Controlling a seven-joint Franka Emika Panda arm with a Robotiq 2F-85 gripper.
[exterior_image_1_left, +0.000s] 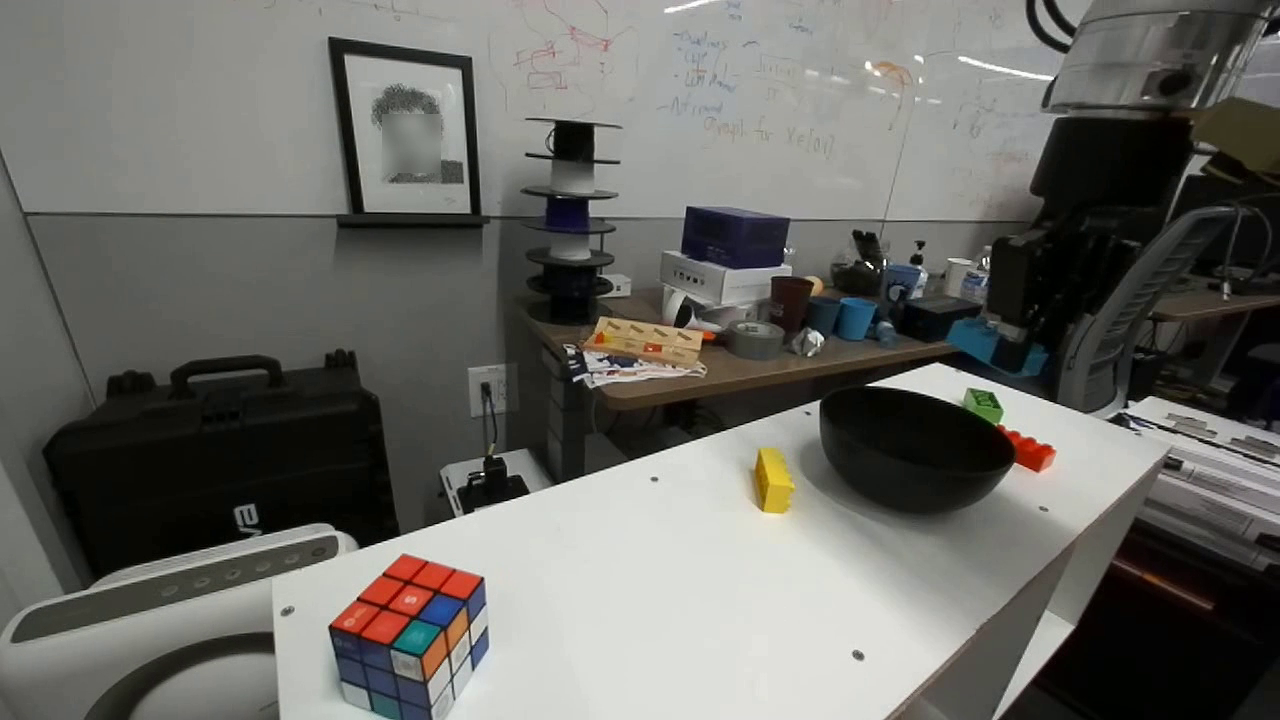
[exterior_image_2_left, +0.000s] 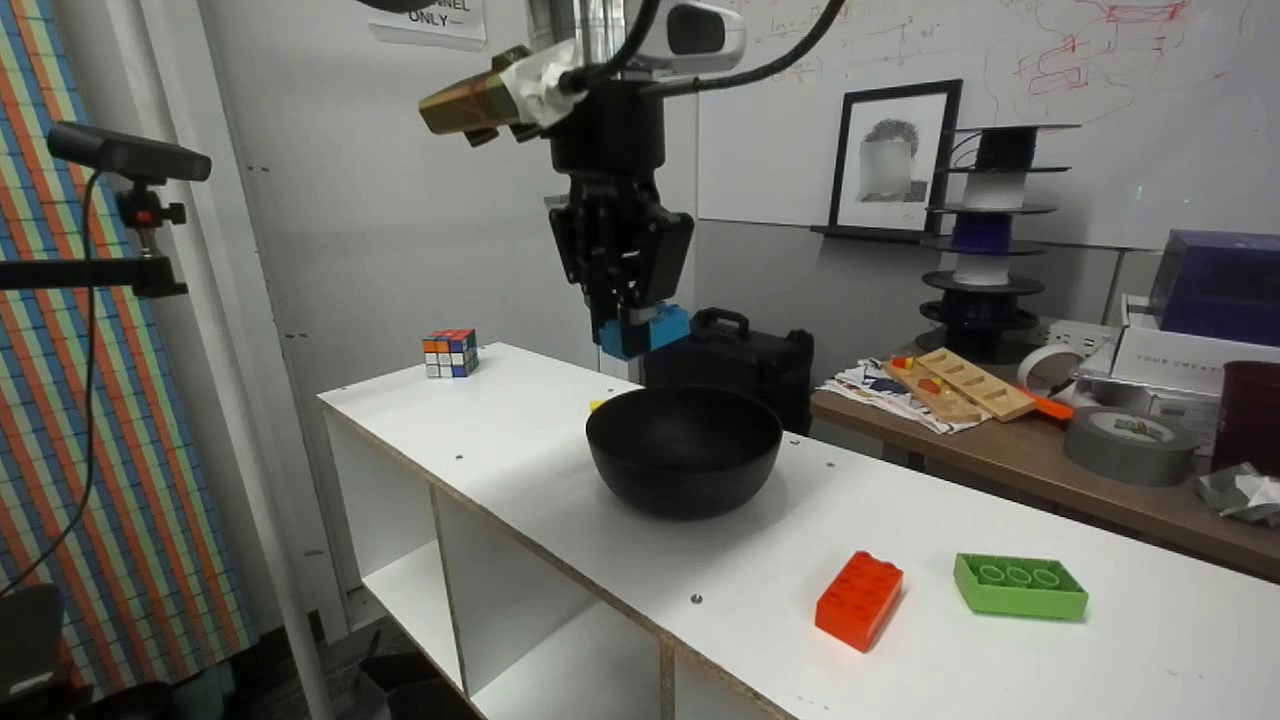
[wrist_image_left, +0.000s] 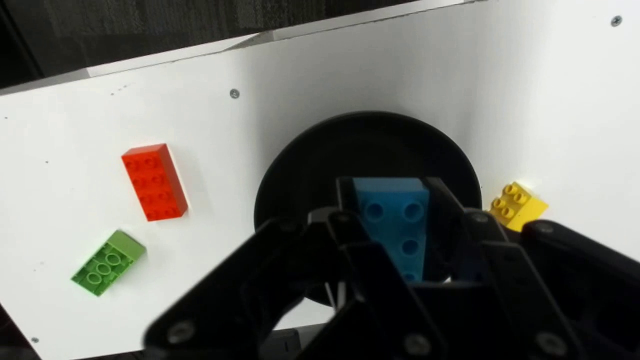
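Note:
Between my gripper's fingertips is a blue brick, its studs facing the wrist camera; the gripper is shut on it. In exterior view 2 the blue brick and gripper hang in the air above the black bowl. From the wrist the bowl lies beneath the brick, its inside dark and partly covered by my fingers. Exterior view 1 has the gripper high up, past the bowl.
A yellow brick stands beside the bowl. A red brick and a green brick lie on its other side. A Rubik's cube sits at the white table's far end. Bare tabletop separates cube and yellow brick.

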